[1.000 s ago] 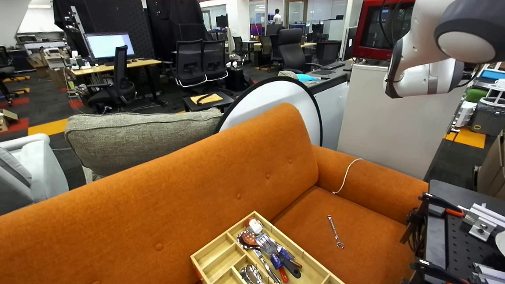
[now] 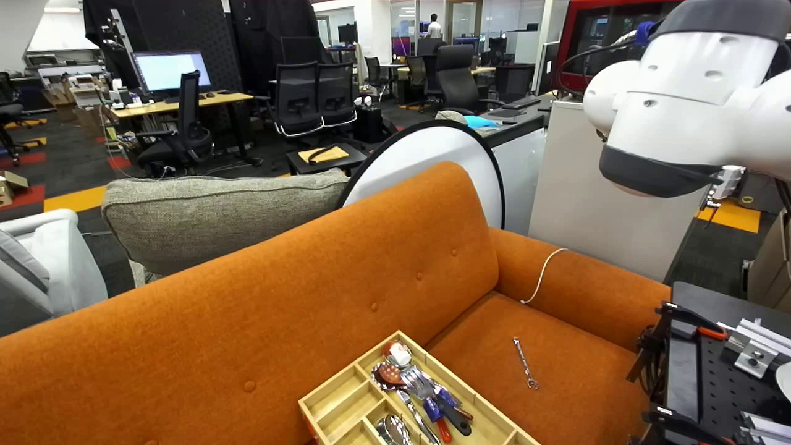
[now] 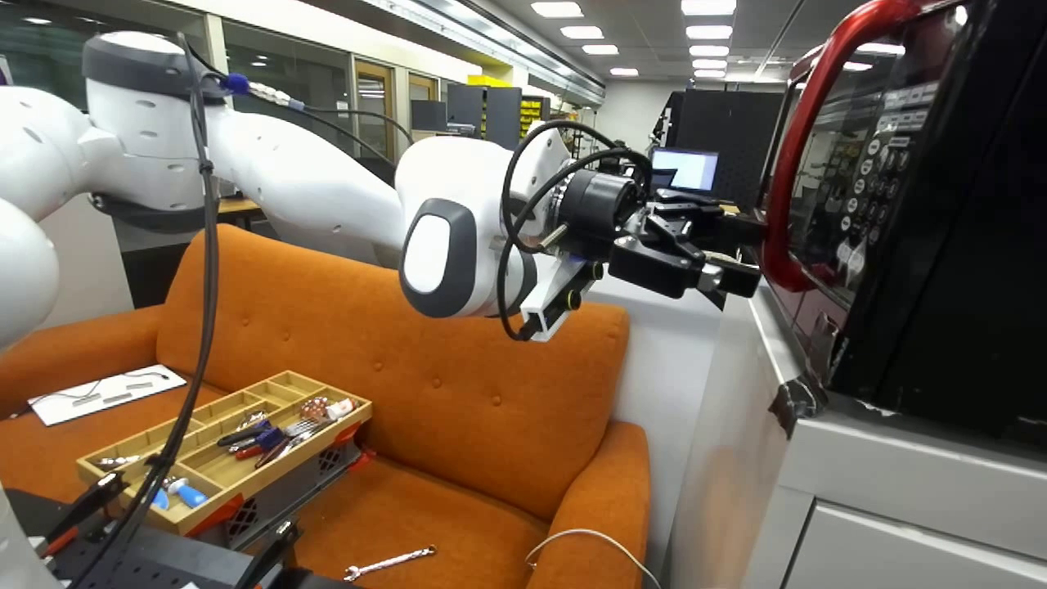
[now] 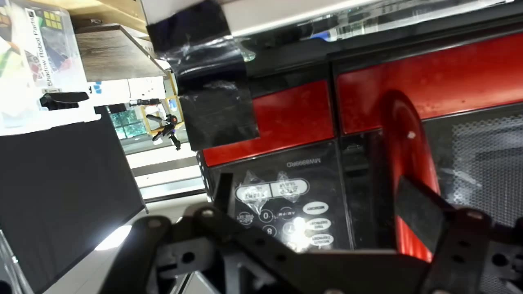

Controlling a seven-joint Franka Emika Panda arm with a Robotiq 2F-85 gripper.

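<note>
The red microwave [image 4: 294, 115] has a curved red door handle [image 4: 410, 142], which exterior view 2 shows at the upper right. My gripper [image 3: 743, 255] is open, held level with its fingers at that handle. In the wrist view, one finger [image 4: 420, 215] overlaps the handle's lower part, while the other finger [image 4: 225, 193] stands over the keypad side. Whether anything touches cannot be told. The microwave door appears closed. Only part of the arm [image 2: 686, 96] shows in exterior view 1; the gripper is outside that frame.
The microwave rests on a grey cabinet [image 3: 913, 491]. Below the arm is an orange couch [image 3: 471, 393] with a wooden utensil tray [image 3: 358, 412] and a wrench [image 3: 393, 563]. Black tape [image 4: 215, 98] hangs at the microwave's edge.
In exterior view 1, the arm has changed pose at the upper right: its large white joint now hangs lower and nearer, and a different part of the microwave is covered. The couch items are unmoved.
</note>
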